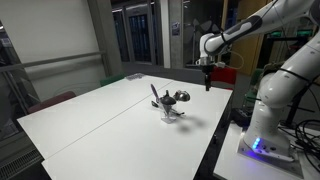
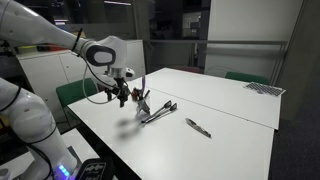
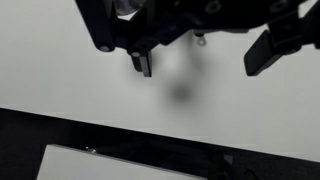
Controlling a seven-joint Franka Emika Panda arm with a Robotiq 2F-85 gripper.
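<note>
A clear utensil holder stands on the white table with several dark utensils and a shiny ladle sticking out. In exterior view 2 the holder is partly hidden among its utensils, and black-handled utensils reach out to its right. A separate slim utensil, possibly tongs, lies flat farther right. High over the table near the arm's side, apart from the holder, my gripper is open. Its two fingers are widely separated, with nothing held. A small ring-like end shows beyond the gap.
The white table is mostly bare to the left in exterior view 1. Its near edge shows in the wrist view. A wire rack sits at the far end, and chairs stand behind the table.
</note>
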